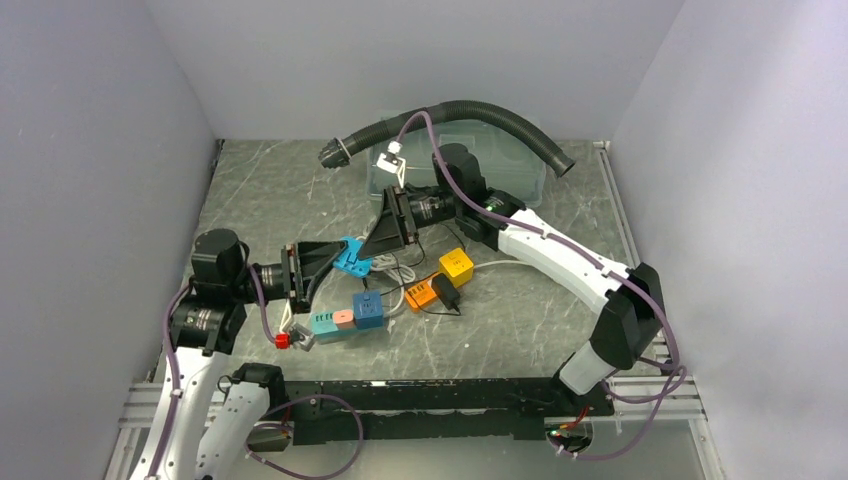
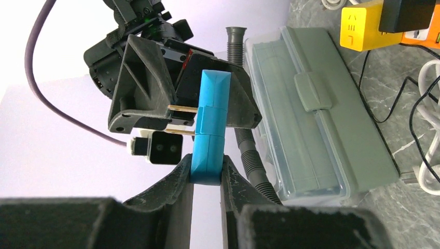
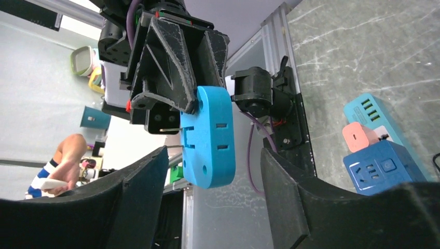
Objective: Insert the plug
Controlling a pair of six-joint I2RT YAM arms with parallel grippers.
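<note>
My left gripper is shut on a light-blue plug (image 2: 211, 114) and holds it in the air by one end. Two gold prongs (image 2: 181, 109) stick out sideways from the plug. In the right wrist view the plug (image 3: 215, 140) shows slots on its narrow side. My right gripper is open, its fingers (image 3: 150, 171) on either side of the plug's free end, with gaps showing. From above, the two grippers face each other across the plug (image 1: 353, 258). Whether the right fingertips reach past the plug cannot be told.
Below are a teal power strip (image 1: 323, 326), a pink plug (image 1: 344, 319) and a dark-blue cube (image 1: 368, 309). Right of these lie an orange strip (image 1: 419, 294), a black adapter (image 1: 446, 292), a yellow cube (image 1: 456, 266) and loose cables. A clear bin (image 1: 525, 170) stands behind.
</note>
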